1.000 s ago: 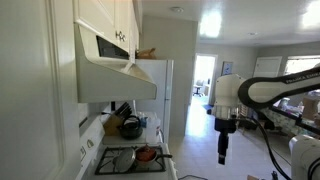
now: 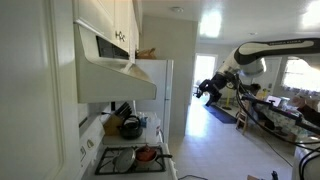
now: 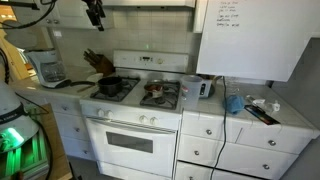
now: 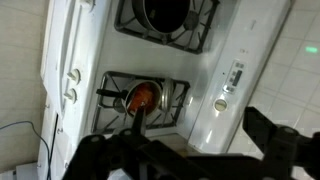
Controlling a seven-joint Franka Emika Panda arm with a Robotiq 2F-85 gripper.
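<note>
My gripper [image 2: 207, 92] is raised high, well above the stove and touching nothing. In exterior view 2 the gripper [image 3: 96, 16] hangs near the top left, over the counter end. From the wrist view its dark fingers stand wide apart at the bottom edge, with the gripper open and nothing between them. Below are a small pan [image 4: 143, 97] with reddish contents and a black pot [image 4: 165, 12], both on the burners. Exterior view 2 shows the black pot [image 3: 115, 87] on the left of the stovetop and the pan [image 3: 157, 92] on the right.
The white oven [image 3: 135, 145] sits between drawers. A toaster [image 3: 194, 87] and a blue item [image 3: 235, 104] stand on the right counter. A coffee maker [image 3: 49, 70] is at the far left. The range hood [image 2: 115, 80] juts out above the stove.
In exterior view 1 the gripper has risen and moved away from the camera, swinging from hanging low at the right to a raised pose. The pans have not moved.
</note>
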